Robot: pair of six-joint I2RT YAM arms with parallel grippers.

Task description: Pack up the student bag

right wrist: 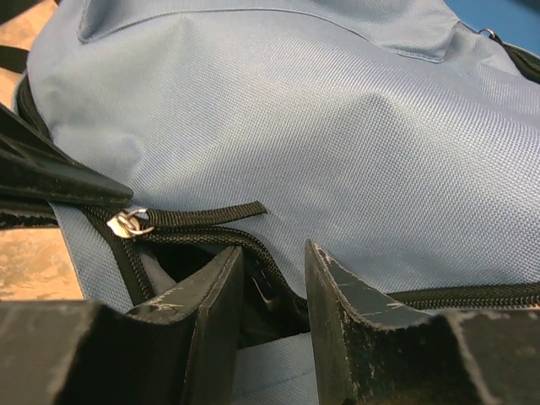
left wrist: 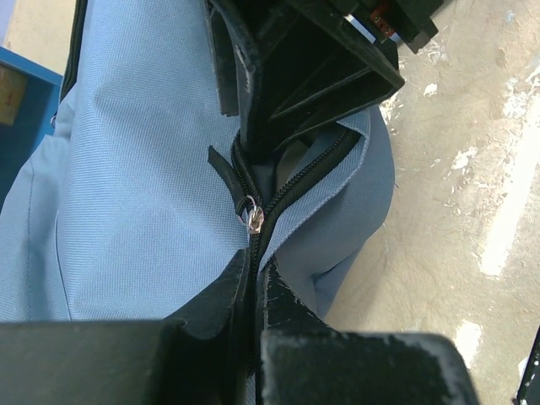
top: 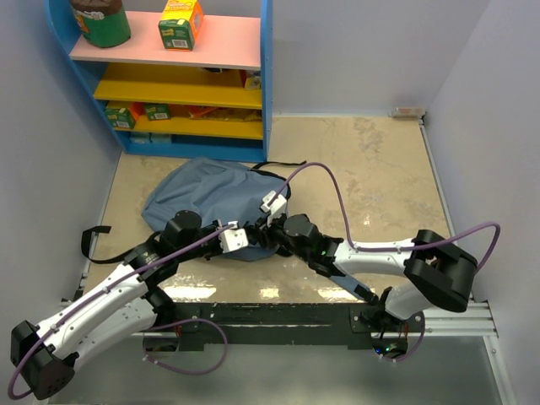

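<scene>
The blue-grey bag (top: 207,190) lies on the floor in front of the shelf, its front edge under both arms. In the left wrist view, my left gripper is shut on the zipper edge of the bag, just below the metal zipper slider (left wrist: 256,219). Beyond the slider the black zipper is parted, leaving a small gap. My right gripper is open, with one zipper edge (right wrist: 261,257) and the dark opening showing between its fingers. A short black tab (right wrist: 202,215) lies by the slider. The inside of the bag is mostly hidden.
Behind the bag, a blue shelf unit (top: 267,101) carries green and orange boxes (top: 180,25) and a dark green roll (top: 105,25). Black straps (top: 87,245) trail beside the bag. The floor (top: 363,177) at the back right is clear.
</scene>
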